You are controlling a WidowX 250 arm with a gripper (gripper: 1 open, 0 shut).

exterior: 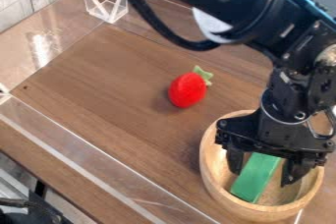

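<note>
My black gripper [262,159] hangs low into a light wooden bowl [213,175] at the lower right, over a green rectangular block [254,179] lying inside it. The gripper's fingers straddle the upper end of the block; whether they touch it or hold it I cannot tell.
A red strawberry with a green top [187,90] lies on the wooden table [105,90] above and left of the bowl. A clear angular object [105,8] stands at the back left. Much of the table's left and middle is clear.
</note>
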